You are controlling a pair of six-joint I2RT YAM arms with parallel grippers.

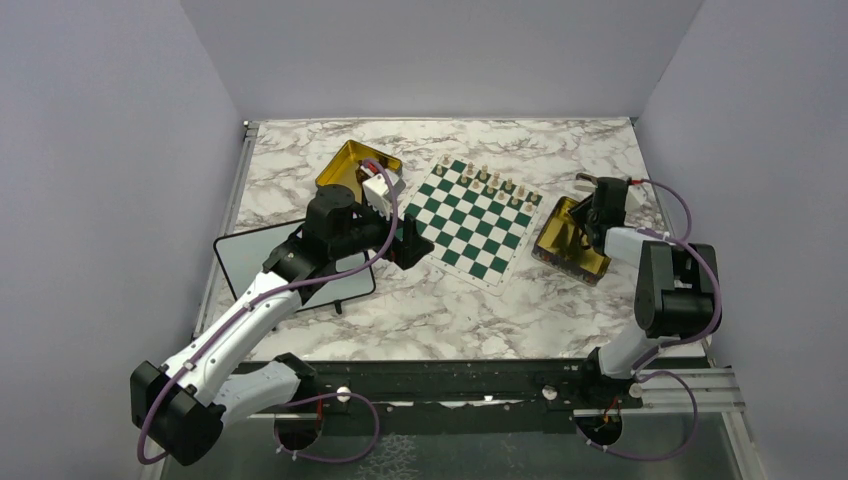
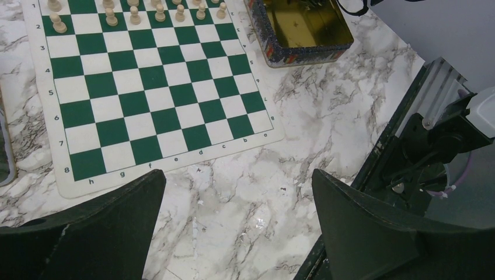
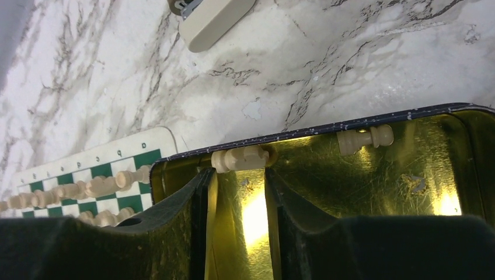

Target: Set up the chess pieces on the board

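The green-and-white chessboard (image 1: 470, 220) carries several cream pieces along its far side, seen closer in the left wrist view as pawns (image 2: 160, 13) with others behind them. My left gripper is open and empty above the board's near edge. Over the gold box (image 1: 560, 247) at the right, my right gripper has its fingers part way apart. A cream piece (image 3: 240, 158) lies on its side against the box wall, right at those fingertips; whether they touch it is unclear. Another cream piece (image 3: 366, 139) lies farther along the same wall.
A second gold box (image 1: 345, 160) stands at the back left, partly behind the left arm. A grey-white panel with a dark frame (image 1: 250, 250) lies under that arm. A small beige object (image 3: 213, 24) rests beyond the right box. Marble in front of the board is clear.
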